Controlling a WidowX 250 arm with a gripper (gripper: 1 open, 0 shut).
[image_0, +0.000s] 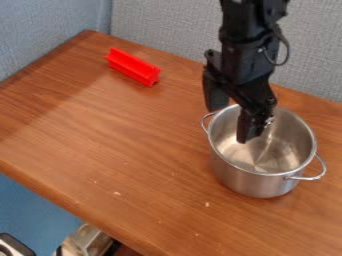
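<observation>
My black gripper (233, 109) hangs over a steel pot (249, 172) on the right side of the wooden table, open, with one finger reaching down toward the pot's inside. Nothing shows clearly between its fingers. The pot has two wire handles, and its interior is partly hidden by the gripper.
A red block (132, 66) lies at the back left of the table (107, 150). The left and front parts of the table are otherwise clear. Grey padded walls stand behind, and a metal fixture sits below the table's front left edge.
</observation>
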